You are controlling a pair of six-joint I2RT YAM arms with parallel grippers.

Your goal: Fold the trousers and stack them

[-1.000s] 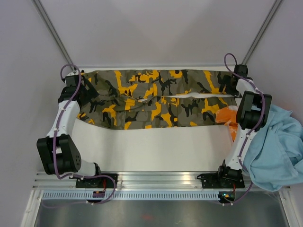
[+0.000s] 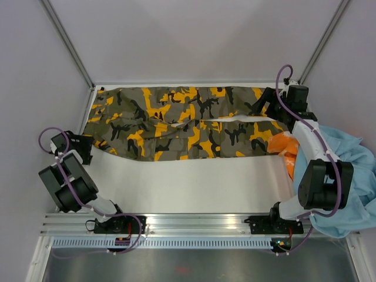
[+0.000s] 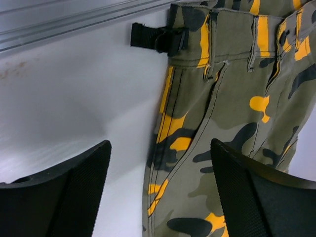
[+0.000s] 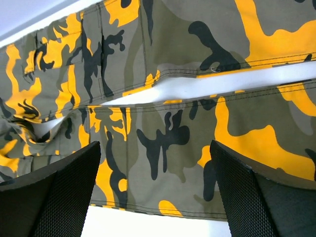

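Observation:
Camouflage trousers (image 2: 176,106) lie spread flat across the back of the white board, legs running left to right with a white gap between them toward the right. My left gripper (image 2: 83,144) is low at the trousers' left end; in the left wrist view its fingers stand apart beside the waistband edge and black buckle (image 3: 168,42), nothing seen between them but fabric and board below. My right gripper (image 2: 264,101) hovers over the trousers' right end, open, with both legs (image 4: 173,143) beneath it in the right wrist view.
An orange item (image 2: 283,144) and a pale blue cloth heap (image 2: 341,176) lie at the right edge beside the right arm. The front of the board (image 2: 188,185) is clear.
My left gripper has moved down and left to the trousers' left end. My right gripper rose from the right edge and has since shifted left over the legs. The trousers look unchanged.

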